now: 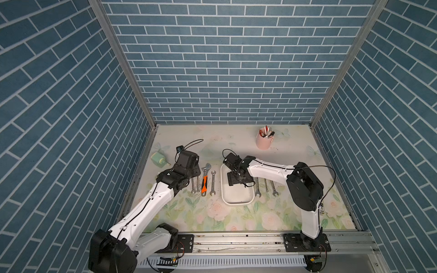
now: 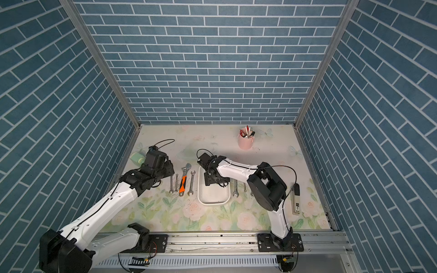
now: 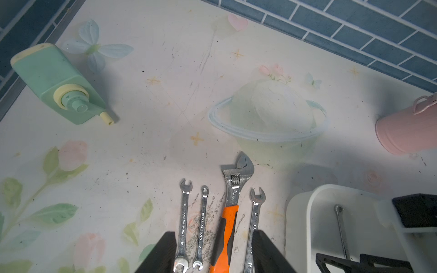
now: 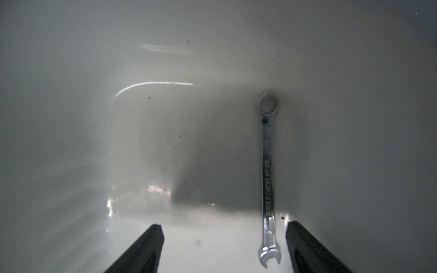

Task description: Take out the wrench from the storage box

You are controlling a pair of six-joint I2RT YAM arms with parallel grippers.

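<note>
A small silver combination wrench lies on the floor of the white storage box, its open end toward the gripper. My right gripper hangs down into or just over the box with its fingers wide apart and nothing between them; the wrench lies nearer its right finger. In the left wrist view the upper part of this wrench shows beside the right arm. My left gripper is part open above the tools left of the box, apparently holding nothing.
Left of the box lie an orange-handled adjustable wrench and several silver wrenches. More wrenches lie to its right. A pink pot stands at the back, and a green bottle lies far left.
</note>
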